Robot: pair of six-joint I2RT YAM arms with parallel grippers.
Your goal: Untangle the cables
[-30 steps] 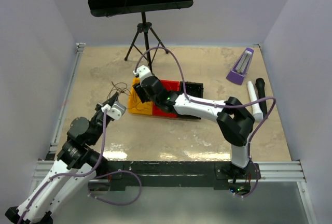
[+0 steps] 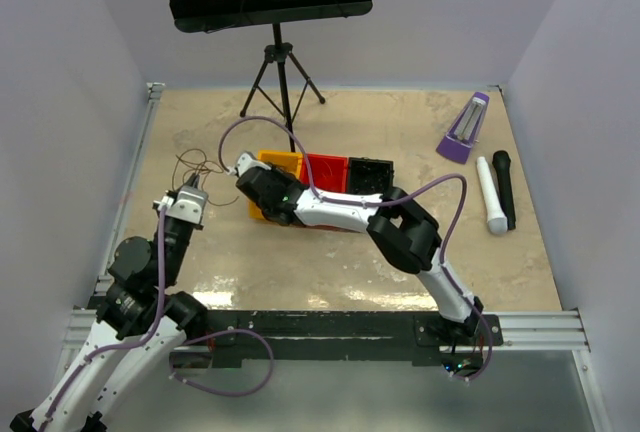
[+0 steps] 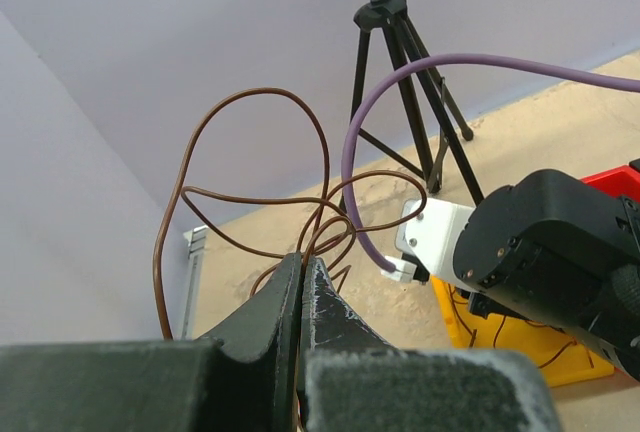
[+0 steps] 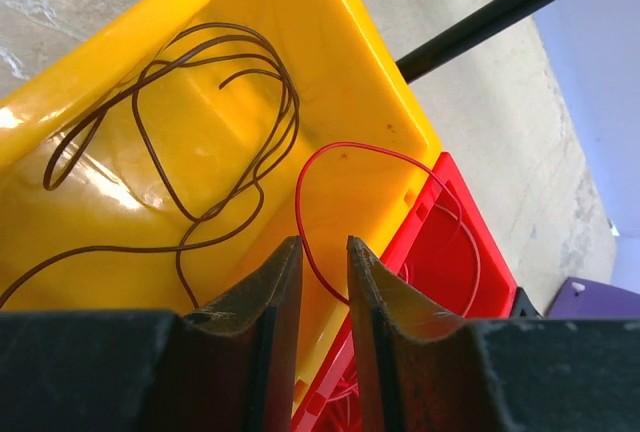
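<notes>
A looped bundle of brown cable (image 3: 325,214) rises from the tips of my left gripper, which is shut on it. In the top view these thin loops (image 2: 201,164) lie left of the yellow bin (image 2: 257,210). More brown cable (image 4: 285,112) is coiled on the floor of the yellow bin in the right wrist view. My right gripper is open above this bin, its fingertips apart. A red cable (image 4: 385,149) arches from the red bin (image 4: 470,222) over the shared wall and passes between or behind those fingers; I see no grip on it.
A black bin (image 2: 370,176) ends the row on the right. The music stand's tripod (image 2: 283,82) stands close behind the bins. A purple holder (image 2: 463,127), a white microphone (image 2: 491,195) and a black microphone (image 2: 504,189) lie on the right. The table's front middle is clear.
My left gripper has moved left and slightly forward with the brown cable, away from the bins. The right arm has shifted left, now over the yellow bin.
</notes>
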